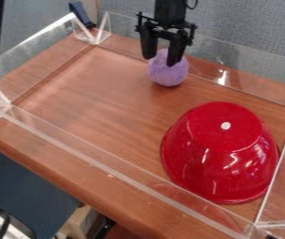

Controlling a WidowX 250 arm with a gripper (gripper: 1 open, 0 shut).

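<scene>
My black gripper [166,44] hangs at the top centre, just over a purple ball [168,71] near the back of the wooden table, its fingers apart, the right one in front of the ball's upper part. The ball rests on the table. A large red upturned bowl [217,160] with a small pale spot on top sits at the front right.
Low clear walls [119,172] fence the table area on several sides. The middle and left of the wooden surface [82,103] are clear. A small dark object [81,14] is at the back left corner, outside the walls.
</scene>
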